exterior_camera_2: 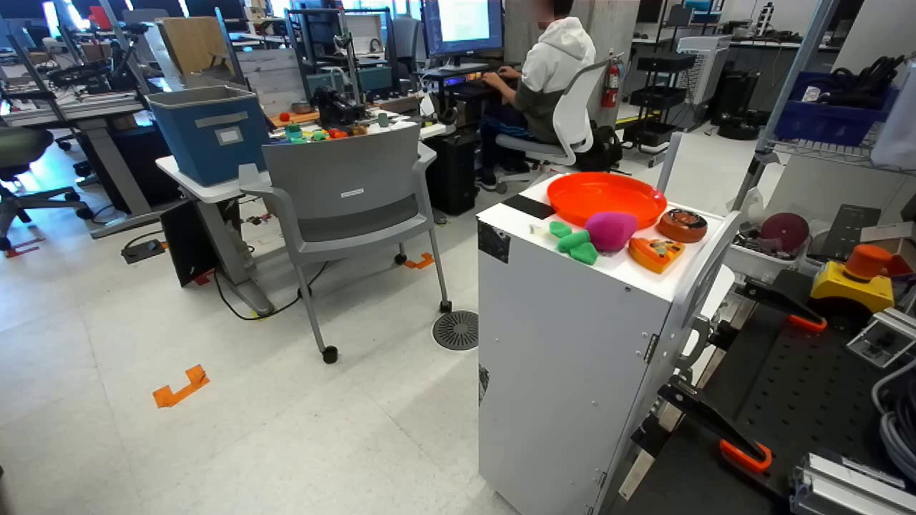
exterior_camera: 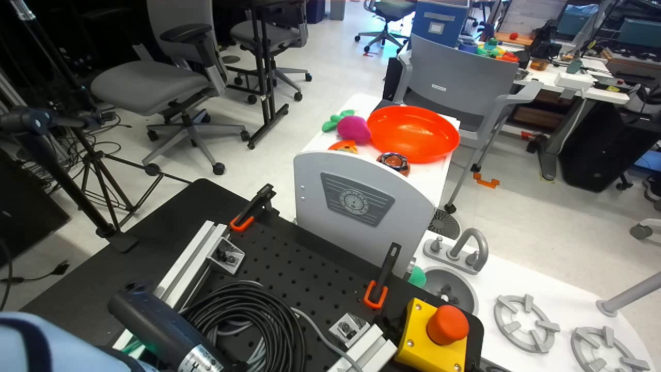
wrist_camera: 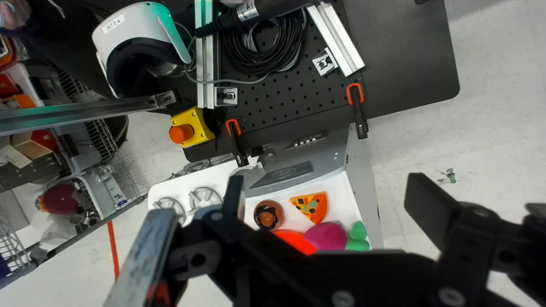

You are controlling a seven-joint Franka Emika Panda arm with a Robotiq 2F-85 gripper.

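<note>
In the wrist view my gripper is open, its two dark fingers wide apart and nothing between them touching either one. Beyond the gap, on the white toy kitchen's top, lie a pizza slice (wrist_camera: pixel 313 205), a round brown toy (wrist_camera: pixel 268 215) and a purple toy vegetable (wrist_camera: pixel 326 236) with green leaves (wrist_camera: pixel 358 237). An orange-red plate (wrist_camera: pixel 297 240) is mostly hidden behind the gripper there. Exterior view 2 shows that plate (exterior_camera_2: pixel 605 202) whole and empty, with the purple toy (exterior_camera_2: pixel 611 231) at its near edge. Neither exterior view shows the gripper.
A grey upright panel (exterior_camera: pixel 365 207) stands between the toys and the black perforated table (exterior_camera: pixel 282 260). Black clamps with orange pads (exterior_camera_2: pixel 745 456) stick up along the table edge. A yellow emergency-stop box (exterior_camera: pixel 431 338) sits beside the toy sink (exterior_camera: pixel 447 291).
</note>
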